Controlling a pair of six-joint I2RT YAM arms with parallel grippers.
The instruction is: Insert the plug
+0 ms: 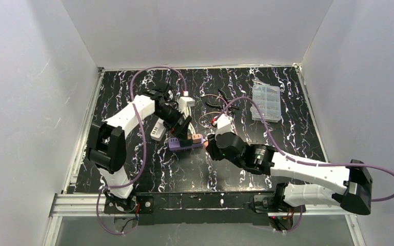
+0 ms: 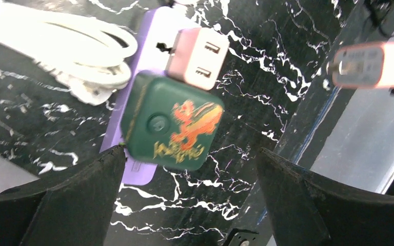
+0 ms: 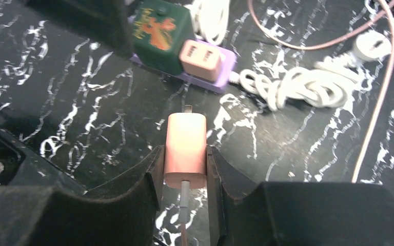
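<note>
A purple power strip (image 2: 138, 171) lies on the marble top with a green adapter (image 2: 172, 123) and a pink two-slot adapter (image 2: 197, 56) seated side by side on it. My left gripper is open above the green adapter, nothing between its fingers. My right gripper is shut on a pink plug (image 3: 184, 143) with a metal prong pointing toward the strip, apart from it, over bare table. The plug also shows at the right of the left wrist view.
White coiled cords (image 3: 308, 87) lie beside the strip. A grey-white socket block (image 1: 158, 130) is to its left, pliers (image 1: 225, 102) behind, and a clear parts box (image 1: 266, 102) at back right. The near table is clear.
</note>
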